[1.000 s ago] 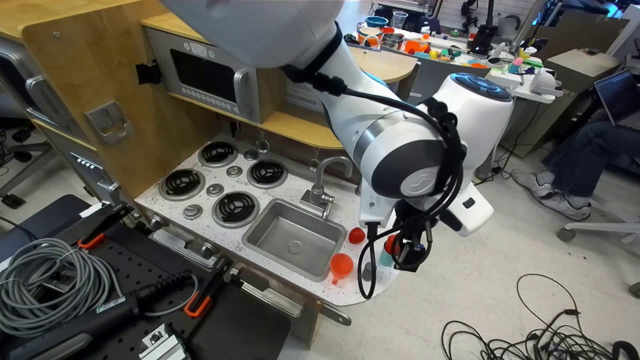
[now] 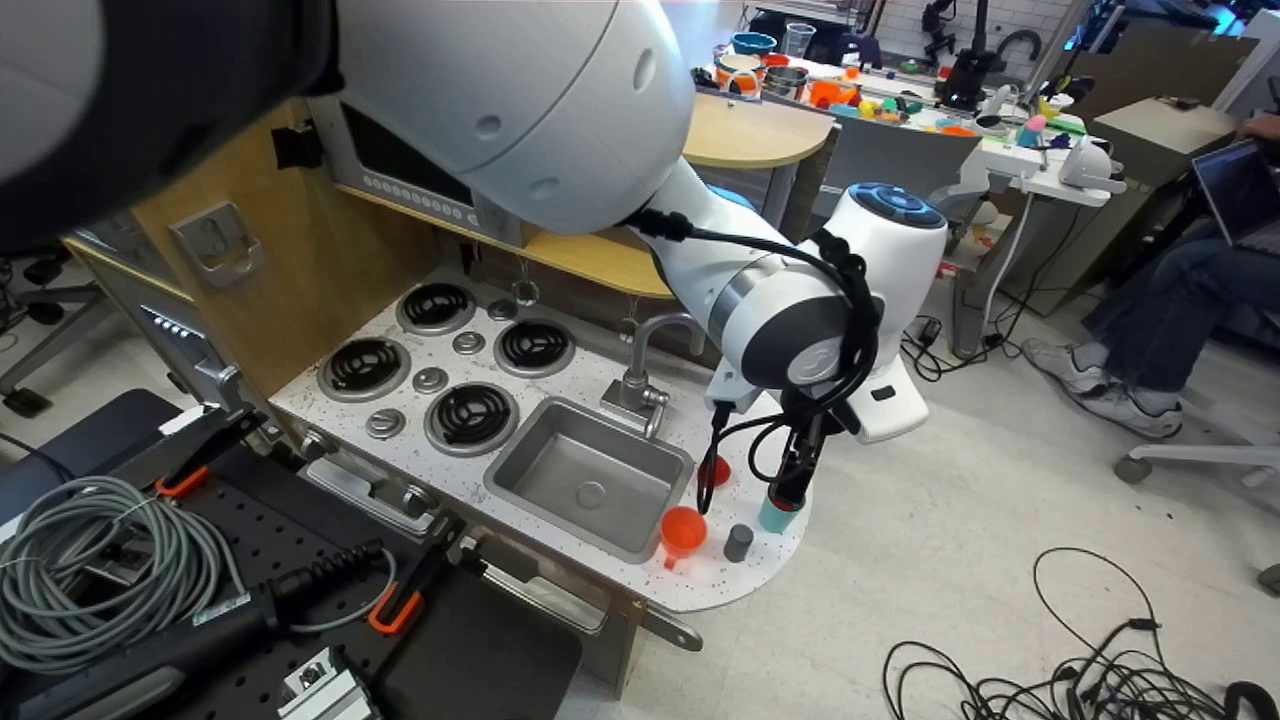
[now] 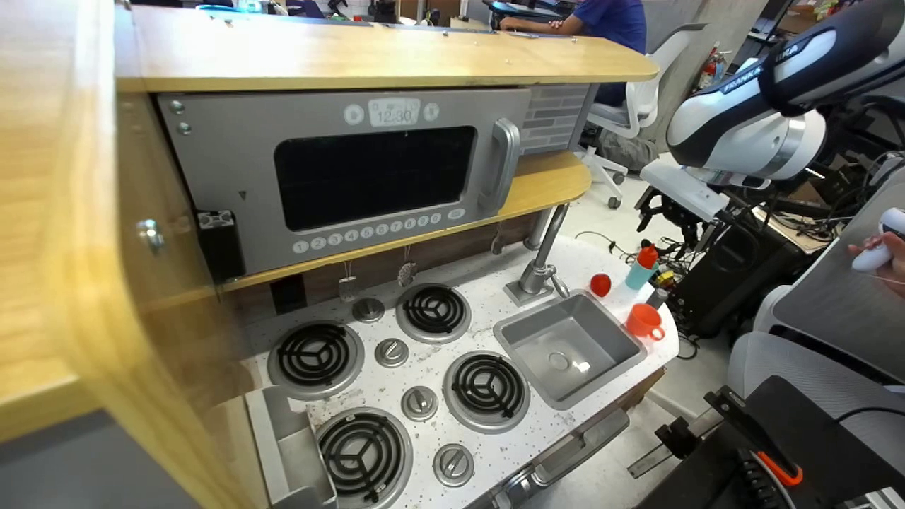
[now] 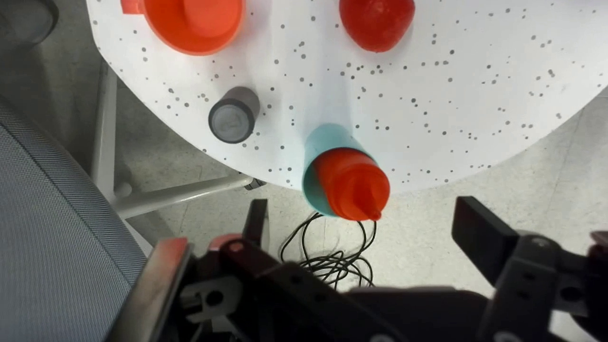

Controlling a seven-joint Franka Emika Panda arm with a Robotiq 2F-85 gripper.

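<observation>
My gripper stands open, its dark fingers (image 4: pixel 481 236) wide apart with nothing between them. In the wrist view, a red bottle with a pointed tip (image 4: pixel 356 188) leans inside a teal cup (image 4: pixel 313 191), just ahead of the gap between the fingers. That cup (image 3: pixel 640 274) stands near the counter's rounded end, and the red bottle (image 3: pixel 647 256) sticks up out of it. In exterior view 1 the gripper covers most of the bottle, while the teal cup (image 2: pixel 777 516) shows below it.
An orange cup (image 4: pixel 196 20), a grey cylinder (image 4: pixel 233 117) and a red round object (image 4: pixel 377 23) stand on the speckled counter (image 4: pixel 456 97) nearby. The metal sink (image 3: pixel 566 346) and its faucet (image 3: pixel 536 276) lie beyond them. Past the counter's curved edge is open floor.
The arm has shifted left in exterior view 1, and my gripper has come over the teal cup. It now hides the red bottle, which was partly visible before. The counter's objects look unmoved.
</observation>
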